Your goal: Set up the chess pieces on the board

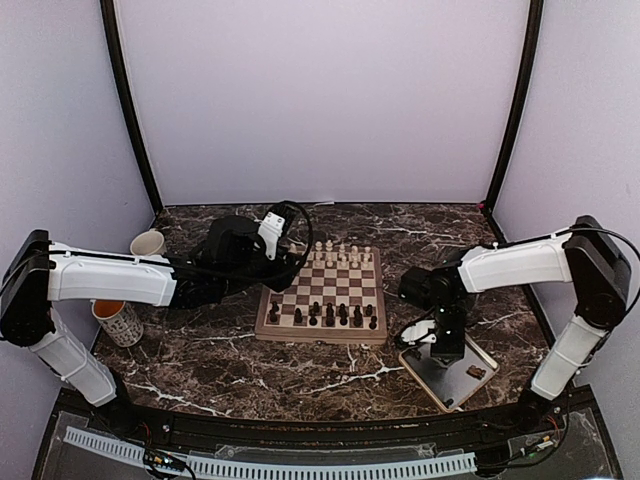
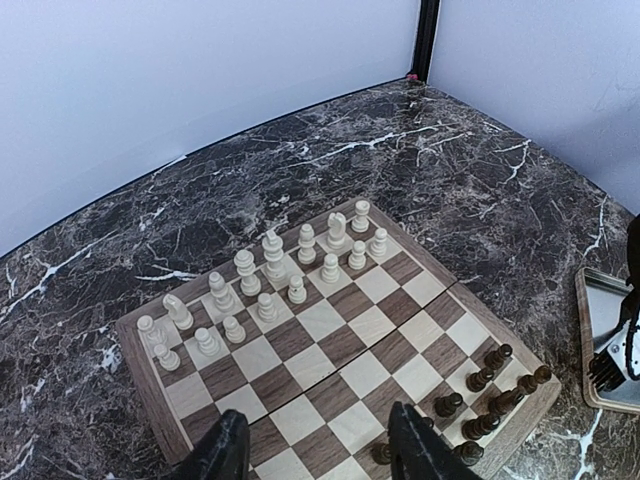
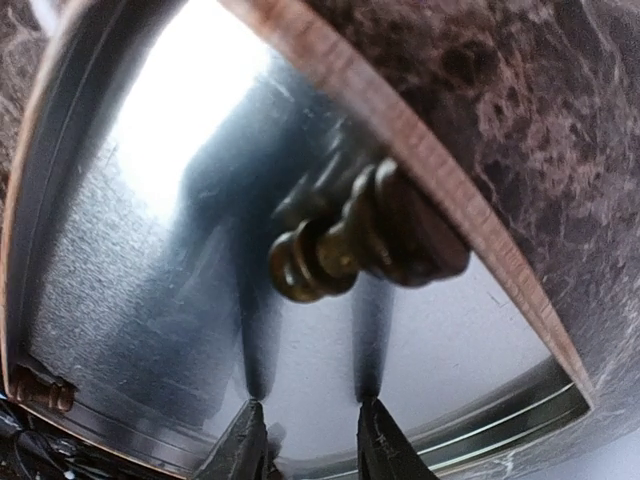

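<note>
White pieces (image 2: 273, 255) stand in two rows along the far side of the chessboard (image 1: 325, 285). Dark pieces (image 1: 329, 314) stand along its near side. My left gripper is open above the board, nothing held. Over the metal tray (image 1: 428, 388) hangs my right gripper, its fingers (image 3: 243, 440) apart and empty. A dark chess piece (image 3: 370, 235) lies on its side against the tray wall, ahead of those fingertips. Another dark piece (image 3: 40, 388) lies in a tray corner. Something small and dark is partly hidden beside the left finger.
Two cups, a white one (image 1: 147, 243) and a patterned one (image 1: 118, 322), stand at the left. Raised walls (image 3: 450, 180) surround the tray. Bare marble (image 1: 250, 375) lies in front of the board and between board and tray.
</note>
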